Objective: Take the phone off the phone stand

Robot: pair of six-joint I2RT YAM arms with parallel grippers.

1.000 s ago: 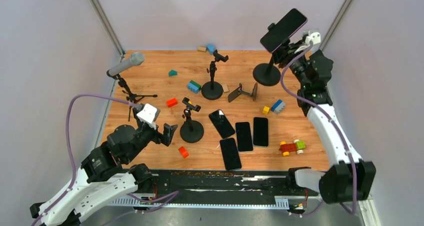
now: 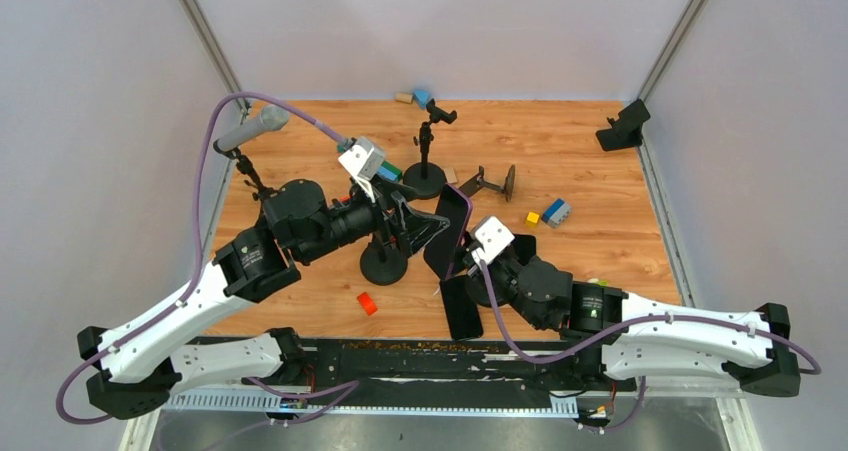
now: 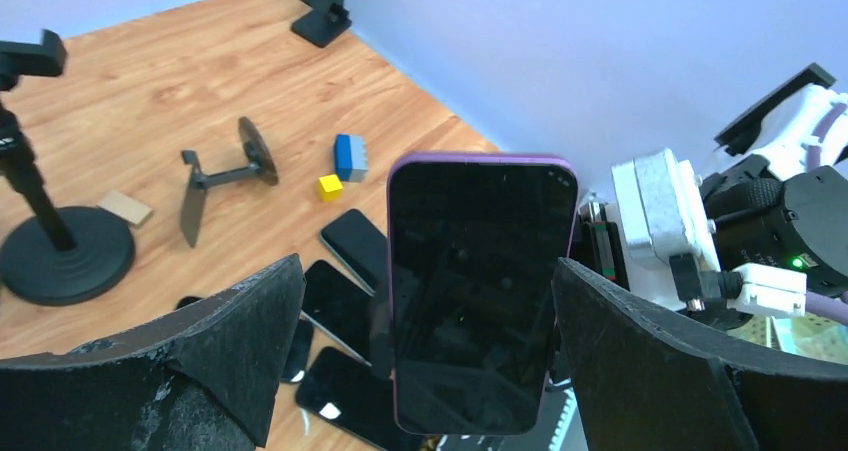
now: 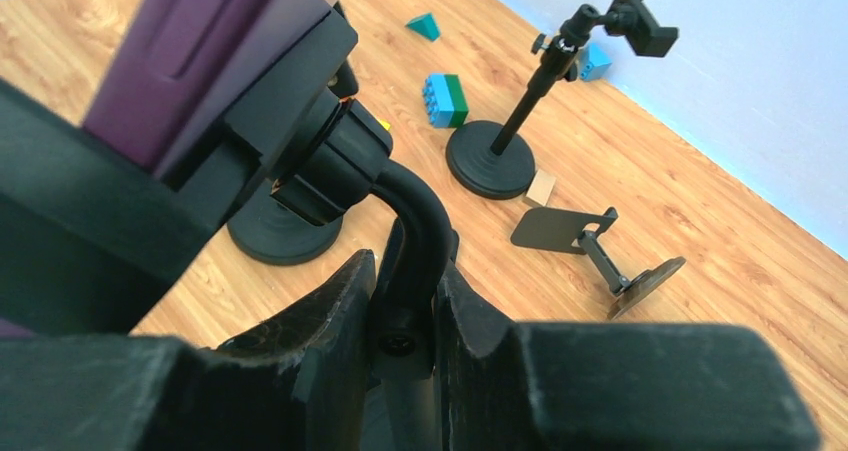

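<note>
A purple-edged phone (image 2: pixel 447 226) (image 3: pixel 478 291) stands upright in its stand, seen screen-on at the centre of the left wrist view. In the right wrist view my right gripper is shut on the black stand's curved arm (image 4: pixel 410 211), with the holder and purple case at upper left. My left gripper is open, its two fingers either side of the phone in its view, apparently short of touching it; from above it is just left of the phone.
Several loose phones (image 2: pixel 460 311) lie beneath. Other stands (image 2: pixel 424 179), a small bracket stand (image 4: pixel 640 289), coloured blocks (image 2: pixel 556 213) and a microphone stand (image 2: pixel 250 141) occupy the table.
My right arm has brought the stand with the phone from the back right down to the centre. My left arm has risen and moved right toward the phone.
</note>
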